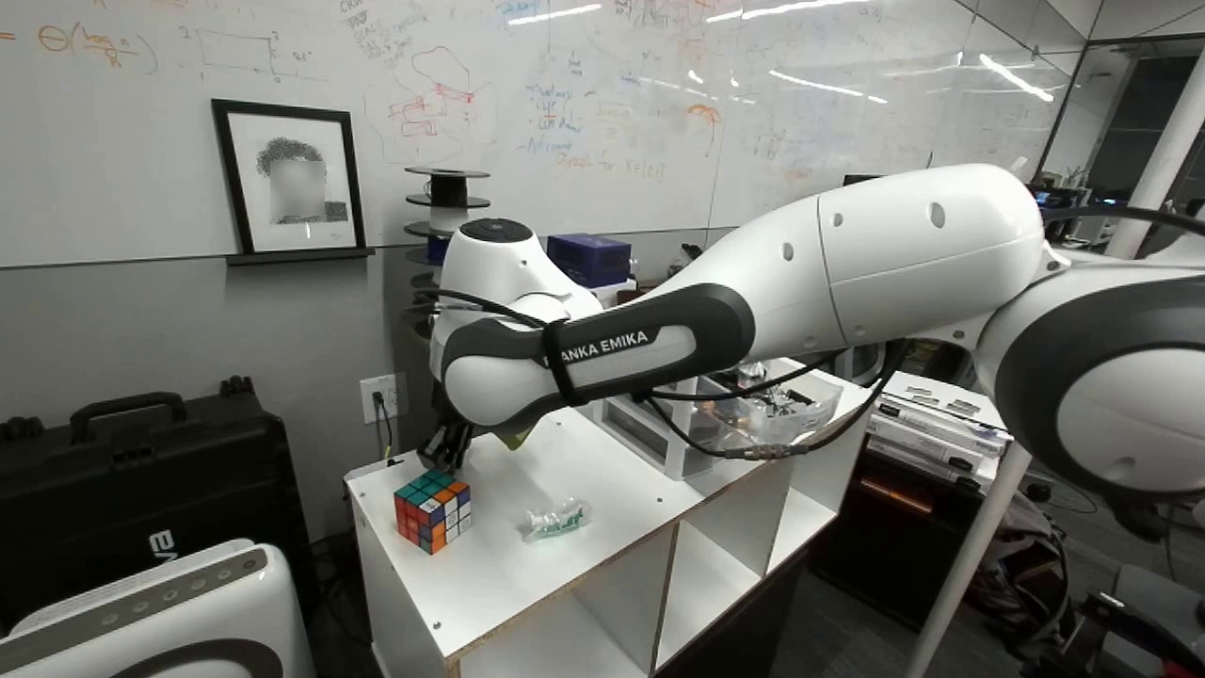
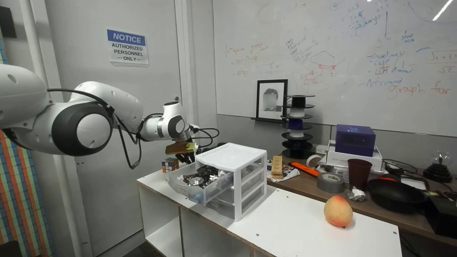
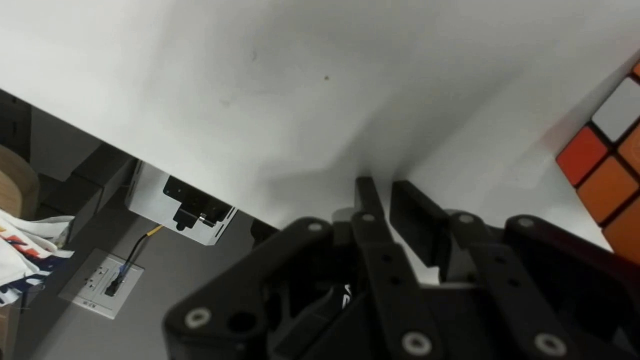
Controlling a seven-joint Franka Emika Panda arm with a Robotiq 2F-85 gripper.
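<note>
In the wrist view my gripper is shut, its black fingertips almost together over the white shelf top (image 3: 240,66). Nothing shows in the slim gap at the tips. A whitish patch (image 3: 427,273) lies farther back among the fingers, and I cannot tell whether it is the shelf or a small white object. Exterior view 1 has the gripper (image 1: 446,450) low at the shelf's far left end, just behind a Rubik's cube (image 1: 432,510). The cube (image 3: 607,187) stands apart from the fingers at the right edge of the wrist view.
A clear plastic packet (image 1: 555,520) lies right of the cube. Farther along the shelf stands a white drawer unit (image 2: 231,156) with its top drawer (image 2: 188,188) pulled out, and beyond it a peach (image 2: 338,211). The shelf's back edge runs close by the fingers.
</note>
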